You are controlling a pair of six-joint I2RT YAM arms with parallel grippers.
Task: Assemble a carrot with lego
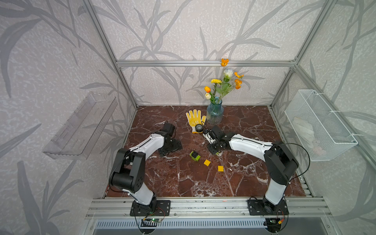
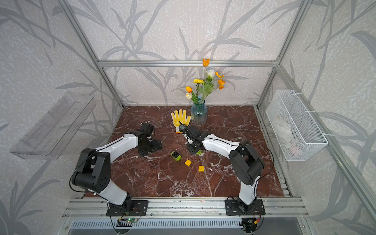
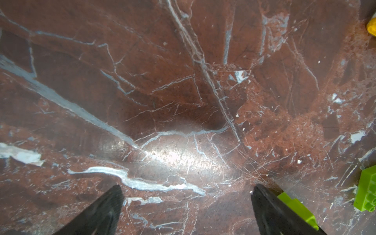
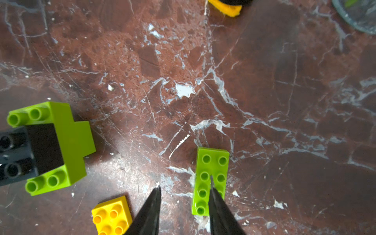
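Note:
On the marble table, the green-and-black brick assembly (image 4: 68, 145) lies left of my right gripper, its black block on the green brick. A separate long green brick (image 4: 210, 178) lies under that gripper's right finger, partly covered by it. The right fingers stand part-way apart, with bare table showing between them. Two yellow bricks are in front, one nearer (image 1: 206, 162) and one further right (image 1: 220, 168). My left gripper is wide open over bare table. Beyond its right finger show parts of the assembly (image 3: 368, 190).
Behind the bricks lie a yellow-and-white glove (image 1: 195, 118) and a dark round object (image 1: 199, 128). A glass vase of flowers (image 1: 214, 113) stands at the back. Clear table lies in front of the yellow bricks.

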